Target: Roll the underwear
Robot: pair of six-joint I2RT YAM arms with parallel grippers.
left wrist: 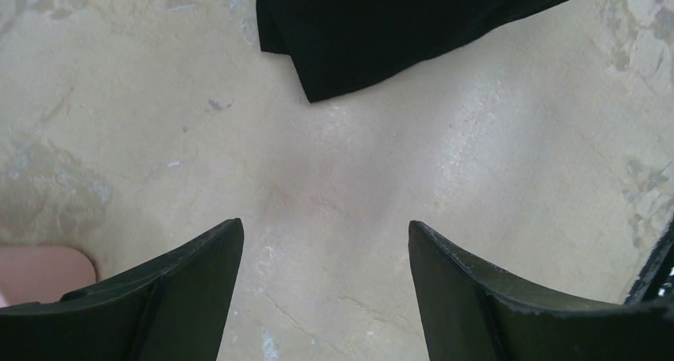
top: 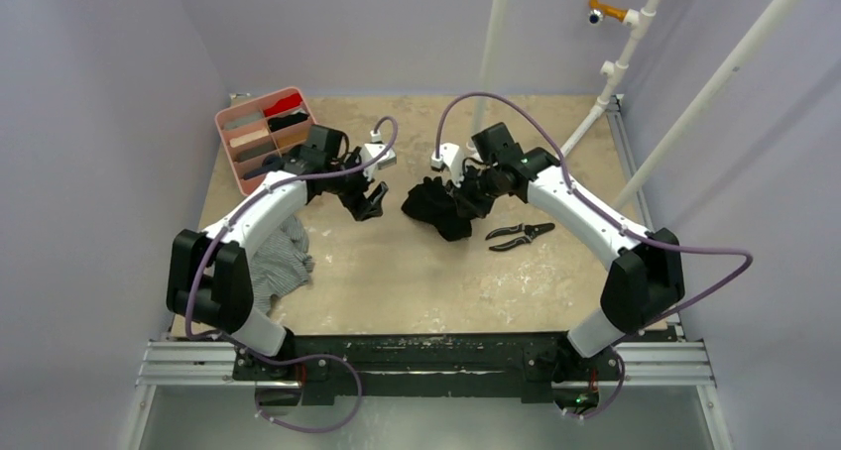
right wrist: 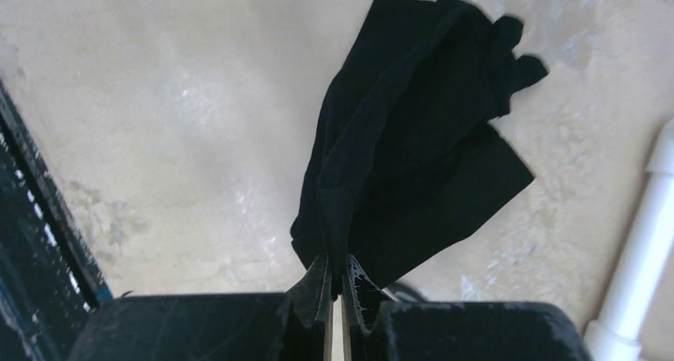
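Observation:
The black underwear (top: 432, 208) lies crumpled at the middle of the table. My right gripper is shut on a fold of it, pulling a strip of the fabric (right wrist: 413, 202) toward itself, as the right wrist view shows. My left gripper stands open left of the underwear, above bare table, with nothing between its fingers; the near corner of the cloth (left wrist: 358, 43) shows ahead of it.
A pink divided box (top: 226, 133) holds cloths at the back left. A grey striped cloth (top: 283, 267) lies at the left edge. Pliers (top: 521, 240) lie right of the underwear. White pipes (right wrist: 636, 250) stand at the right. The front middle is clear.

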